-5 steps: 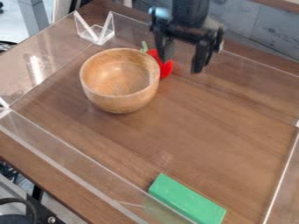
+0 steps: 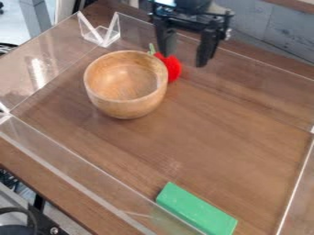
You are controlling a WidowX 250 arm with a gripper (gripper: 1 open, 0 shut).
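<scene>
The black gripper [image 2: 186, 50] hangs open over the back of the table, its two fingers apart and nothing seen between them. Below its left finger a red object with a green stem [image 2: 171, 68], like a pepper, rests just behind and right of a wooden bowl [image 2: 123, 101], partly hidden by it. The bowl is empty. A green block [image 2: 196, 209] lies at the front of the table.
Clear low walls edge the wooden table [image 2: 221, 138]. A clear angular piece [image 2: 101, 29] stands at the back left. The centre and right of the table are bare.
The gripper has risen and shifted slightly left since about one second ago. The bowl, red object and green block have not moved.
</scene>
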